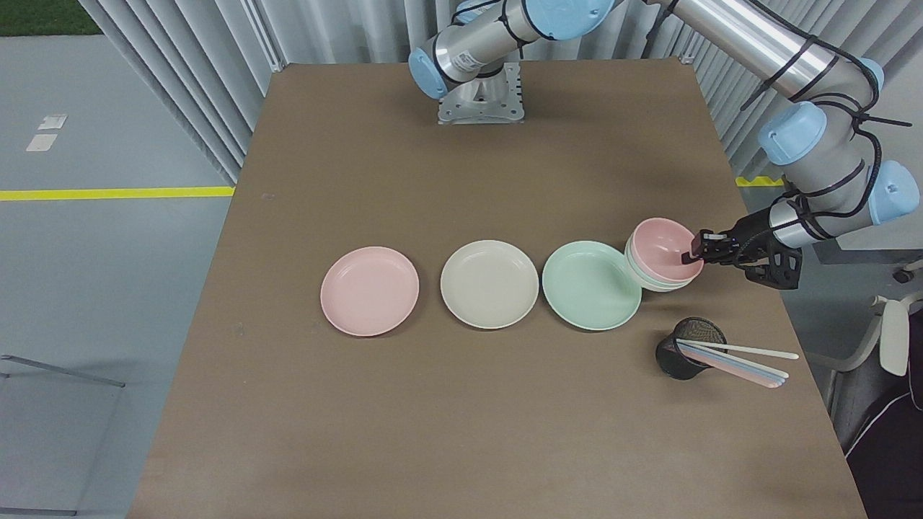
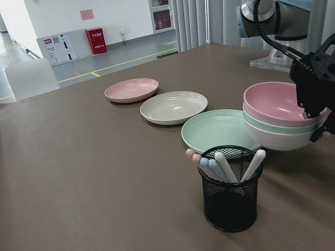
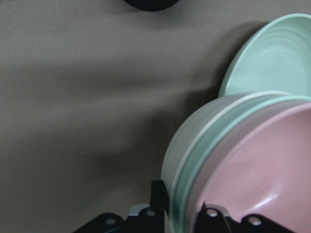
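A stack of three bowls, pink (image 1: 663,246) over mint and white, is right of the mint plate (image 1: 590,285). My gripper (image 1: 697,252) grips the stack's rim at its right side; in the wrist view its fingers (image 3: 158,196) straddle the white, mint and pink (image 3: 265,170) walls. In the left view the stack (image 2: 282,102) overlaps the plate's right edge. A cream plate (image 1: 489,284) and a pink plate (image 1: 369,290) lie in a row to the left.
A black mesh cup (image 2: 230,204) with several chopsticks stands at the front right. The table (image 1: 433,415) is bare in front and behind the plates. A chair is beside the right edge.
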